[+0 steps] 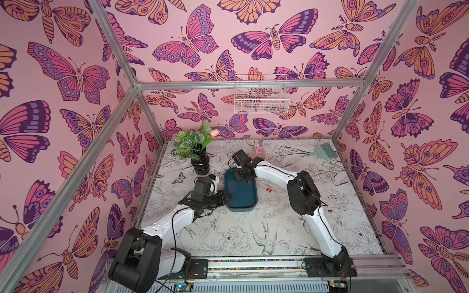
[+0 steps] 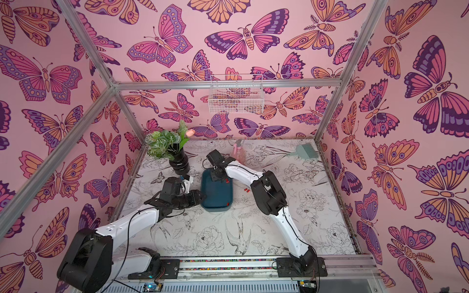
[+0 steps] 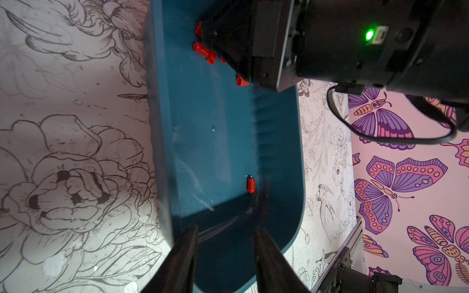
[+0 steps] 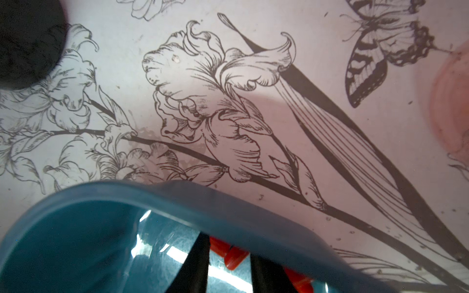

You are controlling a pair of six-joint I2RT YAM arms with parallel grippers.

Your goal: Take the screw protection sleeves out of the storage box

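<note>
A blue storage box (image 1: pixel 240 197) lies on the table, with small red sleeves inside. In the left wrist view, several red sleeves (image 3: pixel 204 51) cluster near the far end, partly hidden by the right gripper. A lone red sleeve (image 3: pixel 251 185) lies nearer. My right gripper is open, reaching down into the box's far end; red sleeves (image 4: pixel 236 257) show between and beyond its fingers. None is clearly held. My left gripper stands open over the box's left side, nothing between its fingers. Red sleeves (image 1: pixel 268 190) also lie on the table right of the box.
A black potted plant (image 1: pixel 200 163) stands behind the left arm. Beyond the right gripper is a pink bottle (image 1: pixel 259 150). A pale green dustpan-like item (image 1: pixel 324 151) sits at the back right. The table's front and right are mostly clear.
</note>
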